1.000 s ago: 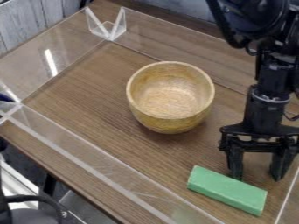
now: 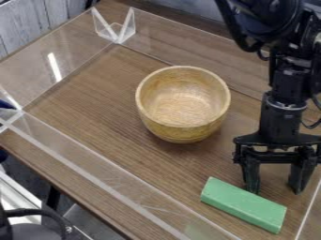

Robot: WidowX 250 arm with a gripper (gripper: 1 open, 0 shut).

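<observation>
The black gripper (image 2: 276, 173) points down at the right of the camera view, its fingers spread open low over the wooden table, just behind a green block (image 2: 241, 202). The block lies near the front edge, apart from the fingertips as far as this view shows. Nothing can be seen held between the fingers.
A round wooden bowl (image 2: 181, 122) sits left of the arm. A small clear plastic object (image 2: 114, 26) is at the back left. The left part of the table (image 2: 88, 112) is bare. Black equipment (image 2: 25, 228) shows at the bottom left corner.
</observation>
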